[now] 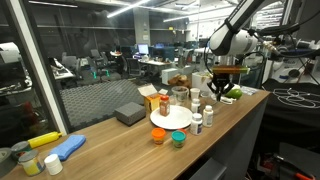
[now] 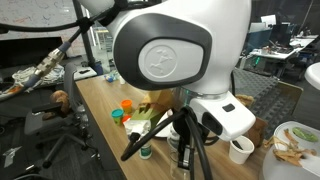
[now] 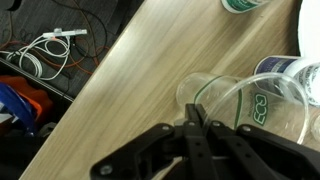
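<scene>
In the wrist view my gripper is shut, its dark fingertips overlapping the rim of a clear, tapered cup [image 3: 195, 90]. I cannot tell whether the thin rim sits between them. Green lettering shows through or on the cup. From the second exterior view, the gripper [image 2: 183, 158] points down near the counter's front edge, largely screened by the white arm. In the first exterior view, the gripper [image 1: 218, 92] is small at the far right end of the counter, above a group of jars and cups.
White-lidded bottles [image 1: 196, 127] stand close by on the wooden counter [image 1: 110, 150]. Also there are a white plate [image 1: 172, 119], an orange cup [image 1: 158, 135], a green cup [image 1: 179, 139] and a dark grey box [image 1: 129, 113]. A white bin [image 2: 292, 150] holds scraps. The counter's left end holds cans, a yellow bottle, a blue sponge and a white tub.
</scene>
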